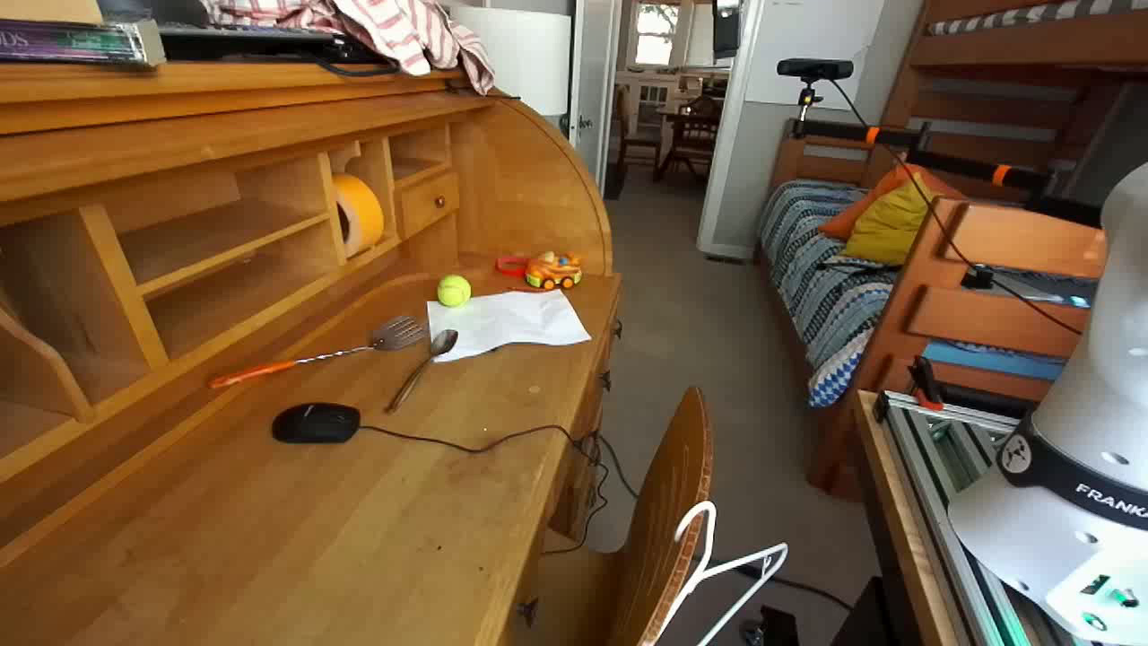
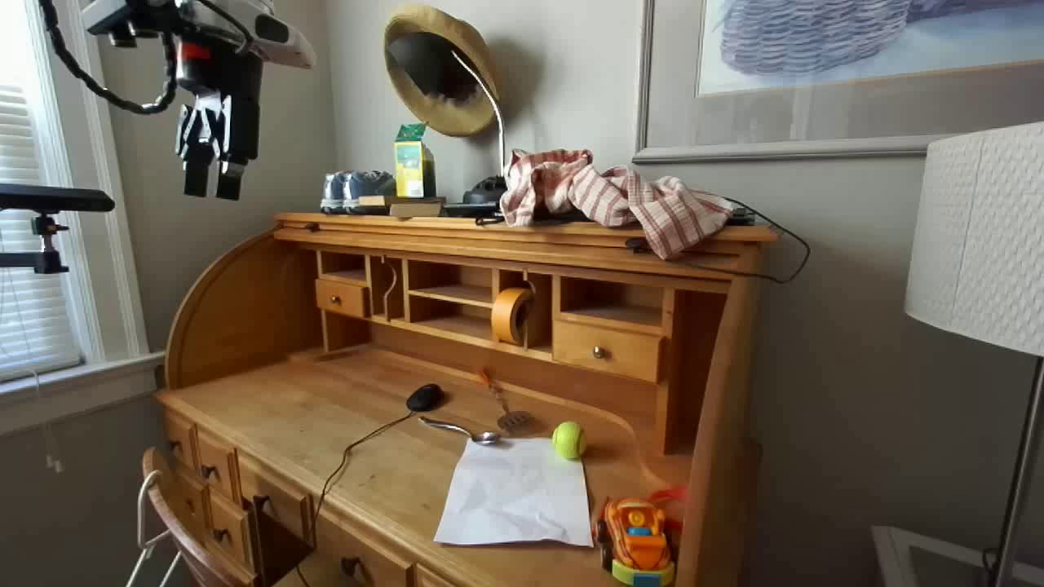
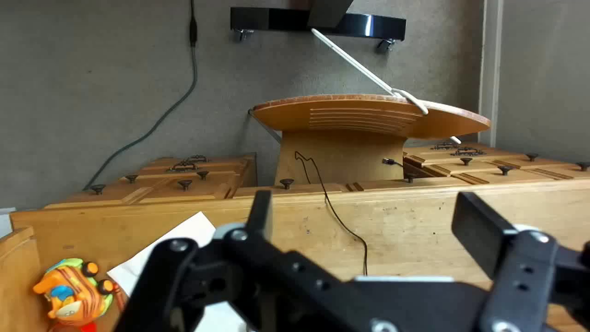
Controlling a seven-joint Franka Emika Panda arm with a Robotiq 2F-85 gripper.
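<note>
High above the left side of the desk, my gripper [image 2: 214,186] hangs open and empty, its fingers pointing down. In the wrist view the gripper shows its two black fingers wide apart, with the desk, chair and floor beyond them. On the desk lie a black mouse [image 1: 317,423], a spoon [image 1: 421,370] and a slotted spatula [image 1: 323,356] with an orange handle. The spoon's bowl touches a white sheet of paper [image 1: 517,321]. A tennis ball [image 1: 454,290] rests at the paper's edge. An orange toy car [image 2: 637,536] stands near the desk's right end.
A roll of orange tape [image 2: 510,315] stands in a cubby of the desk [image 2: 323,381]. A checked cloth [image 2: 612,200] and a yellow-green box [image 2: 415,166] lie on top. A chair [image 1: 662,528] with a white hanger [image 1: 732,565] stands in front. The desktop's near-left area is clear.
</note>
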